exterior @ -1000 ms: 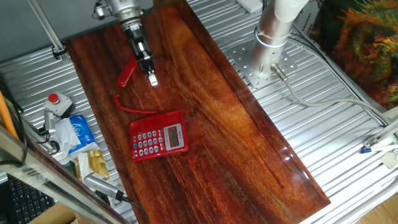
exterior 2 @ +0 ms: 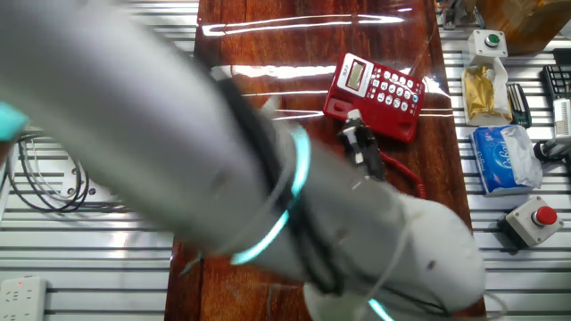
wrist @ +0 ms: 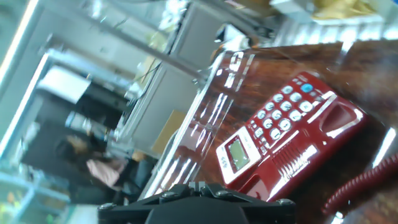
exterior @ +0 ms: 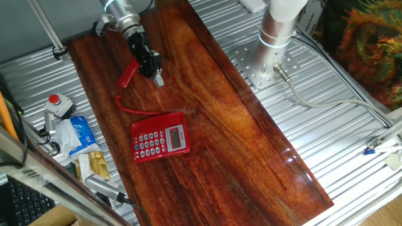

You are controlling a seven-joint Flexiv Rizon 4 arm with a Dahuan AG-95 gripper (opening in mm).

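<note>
A red desk phone (exterior: 160, 137) with a keypad and small display lies on the dark wooden table, its cradle empty. Its red handset (exterior: 129, 73) lies apart towards the far left side, joined by a coiled cord (exterior: 135, 112). My gripper (exterior: 159, 81) hangs just right of the handset, pointing towards the phone, and its fingertips look together with nothing visible between them. From the wrist, the phone (wrist: 280, 134) fills the right and centre beyond the gripper; the handset is out of that view. In exterior view 2 my arm hides the handset, while the phone (exterior 2: 379, 94) shows clear.
Left of the table stand a red-buttoned box (exterior: 58, 104), a blue tissue pack (exterior: 80, 135) and a gold packet (exterior: 98, 164). A robot base column (exterior: 270, 59) stands to the right on the ribbed metal surface. The table's near and right parts are clear.
The wrist has swung a little to the left in exterior view 1, and the gripper now slants more, its tip slightly further right. Phone and handset have stayed put.
</note>
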